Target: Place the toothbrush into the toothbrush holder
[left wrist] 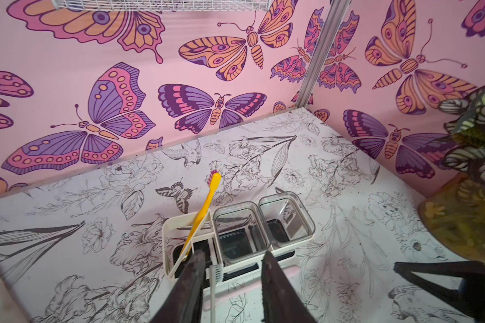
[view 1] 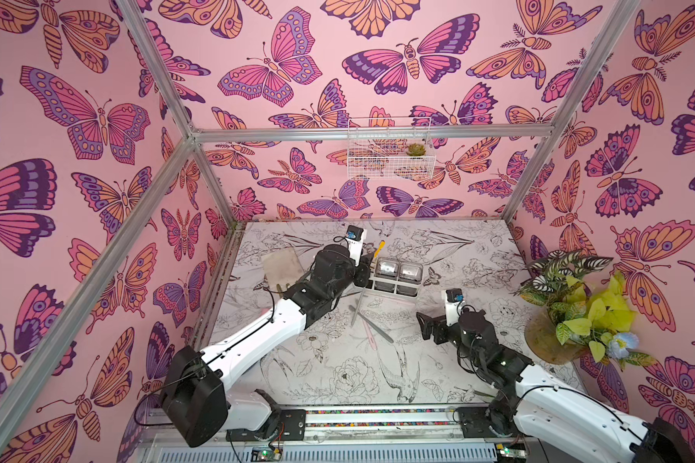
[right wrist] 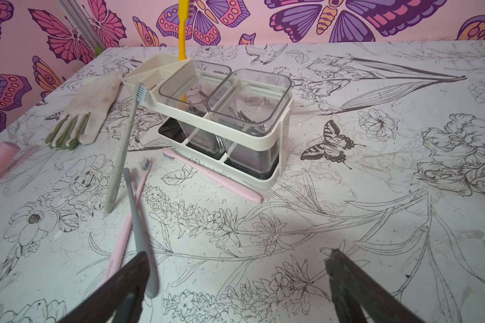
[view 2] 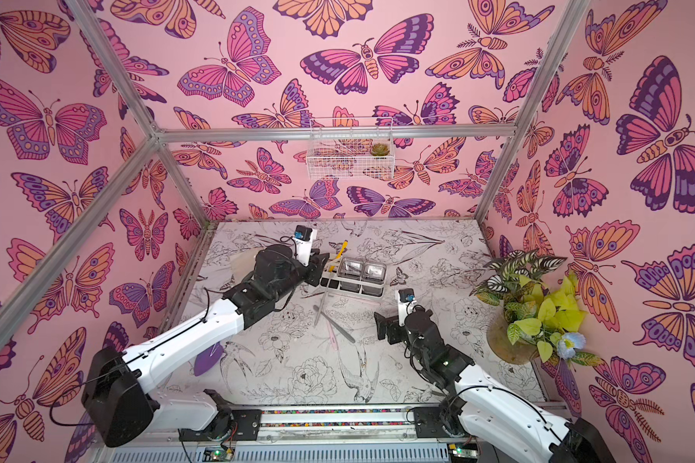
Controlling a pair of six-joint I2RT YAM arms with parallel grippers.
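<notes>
The light grey-green toothbrush [right wrist: 123, 148] leans against the front-left part of the white toothbrush holder [right wrist: 237, 137]. Its bristled head is up at the rim and its handle slants down to the table, outside the compartments. In the left wrist view that same toothbrush [left wrist: 212, 296] shows near one finger. My left gripper is open by the holder, its fingers apart and not shut on the brush. Low over the table on the right, my right gripper [view 1: 424, 325] stands open and empty. A yellow toothbrush [left wrist: 204, 207] stands tilted in a holder compartment.
A pink toothbrush [right wrist: 223, 180] lies along the holder's front. A grey-blue toothbrush [right wrist: 139, 231] crosses another pink one [right wrist: 121, 239] on the table. A glove [view 1: 283, 270] lies at the left, a potted plant [view 1: 552, 339] at the right. The table's front middle is clear.
</notes>
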